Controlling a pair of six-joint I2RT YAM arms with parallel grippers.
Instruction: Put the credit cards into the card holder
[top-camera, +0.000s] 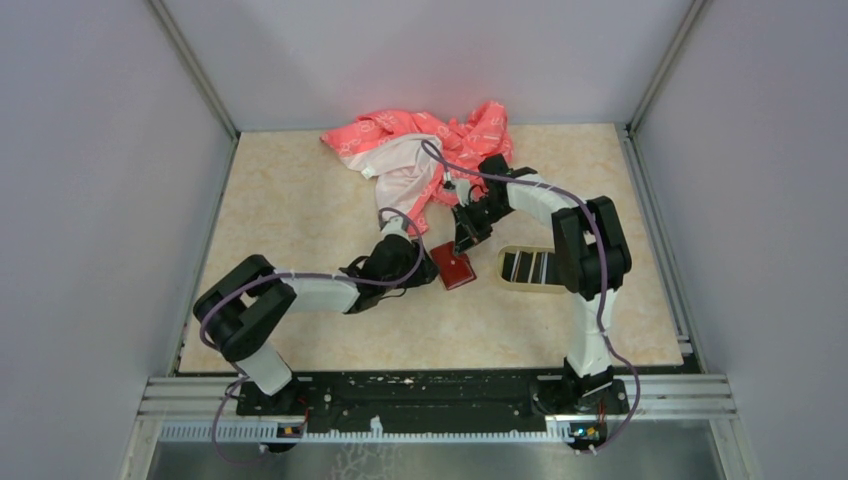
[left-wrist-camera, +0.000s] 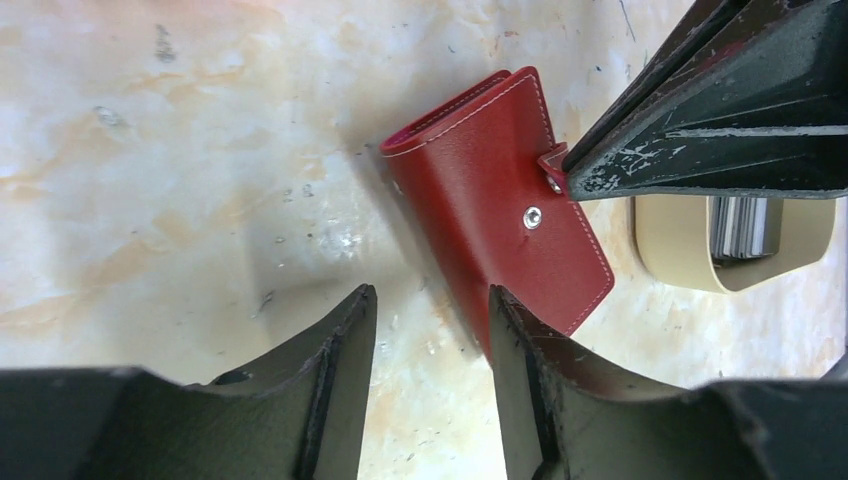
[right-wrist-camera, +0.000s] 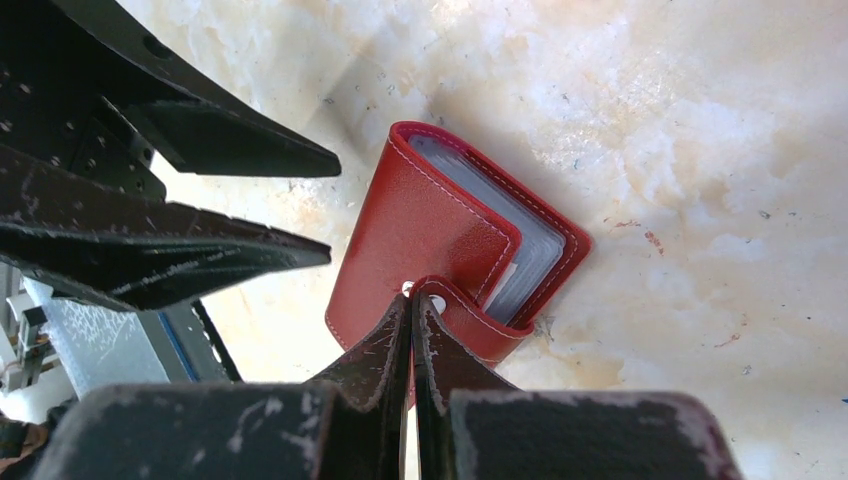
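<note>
The red leather card holder (top-camera: 455, 270) lies on the table between the two arms. In the right wrist view, the holder (right-wrist-camera: 425, 220) has clear sleeves (right-wrist-camera: 500, 220) showing at its open side. My left gripper is part open at the holder's folded side, with nothing between its fingers. My right gripper is shut at the holder's snap strap (right-wrist-camera: 465, 315), its tips against it; whether the strap is pinched, I cannot tell. To the right, a cream box (left-wrist-camera: 680, 245) holds several cards (left-wrist-camera: 738, 225) on edge.
A pink and white cloth (top-camera: 430, 150) lies crumpled at the back. The right arm's elbow passes over the cream box's right end. Free table surface lies at the left and along the front.
</note>
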